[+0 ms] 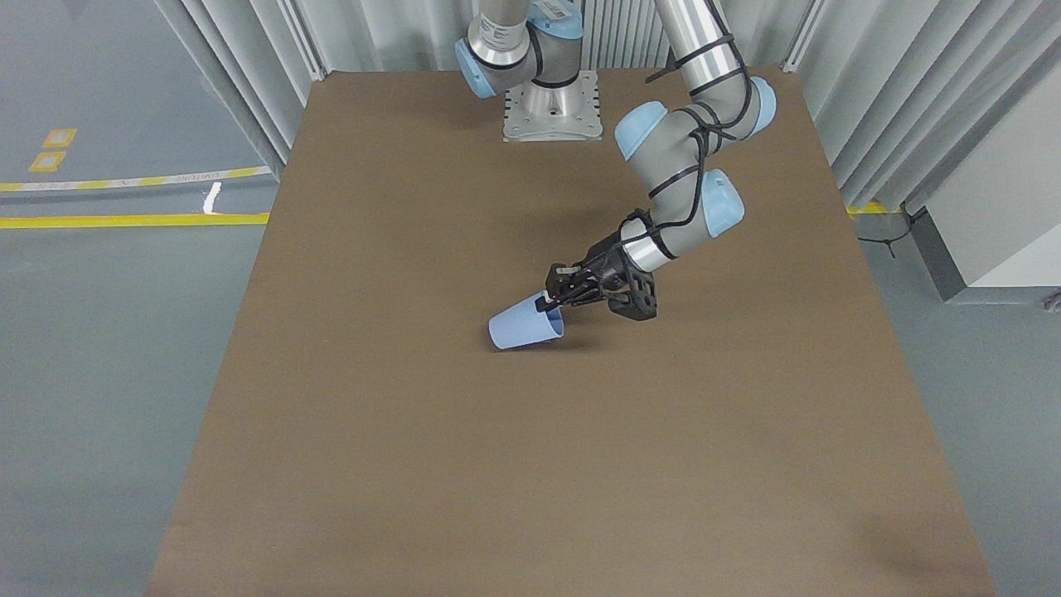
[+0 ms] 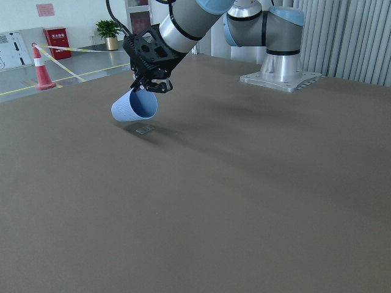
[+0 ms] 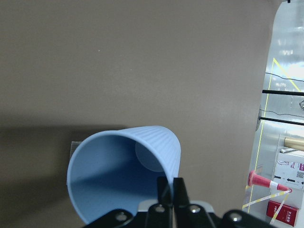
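Observation:
A light blue ribbed cup (image 1: pixel 520 325) hangs tilted on its side from my gripper (image 1: pixel 543 302) near the middle of the brown table, its shadow beneath it. In the left view the cup's mouth (image 2: pixel 133 107) faces toward that camera, just under the black gripper. The wrist view shows my fingers (image 3: pixel 181 198) shut on the rim of the cup (image 3: pixel 166 143). A small flat translucent piece (image 2: pixel 145 130) lies on the table below the cup; I cannot tell what it is.
The robot base plate (image 1: pixel 552 128) stands at the back of the table (image 1: pixel 418 428). The surrounding tabletop is clear. Beyond the edge in the left view are a traffic cone (image 2: pixel 42 74), a red box and a plant.

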